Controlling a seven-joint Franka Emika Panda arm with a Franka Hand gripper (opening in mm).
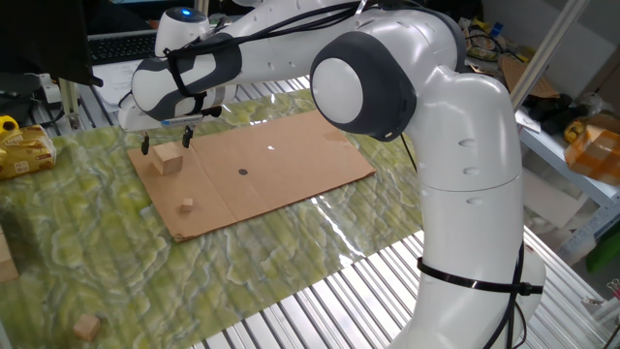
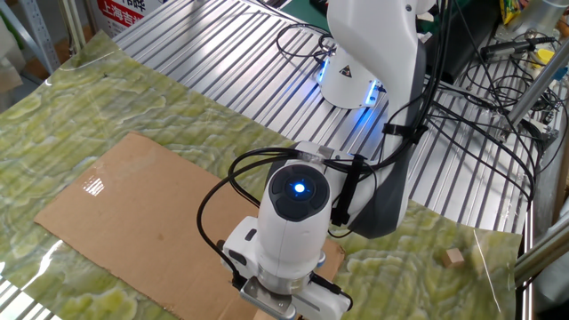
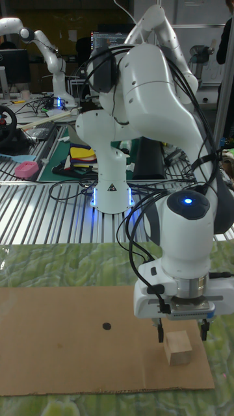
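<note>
My gripper stands open above the left end of a brown cardboard sheet, pointing down. A pale wooden block rests on that sheet, under the gap between the spread fingers. In exterior view 3 the block appears below and between the fingertips of the gripper, with room at its sides. A much smaller wooden cube lies on the cardboard nearer the camera of exterior view 1. In exterior view 2 the arm's wrist hides the fingers and the block.
A black round spot marks the cardboard. Another wooden cube lies on the green marbled sheet, off the cardboard. A yellow package sits at the left edge. The cardboard's right part is clear.
</note>
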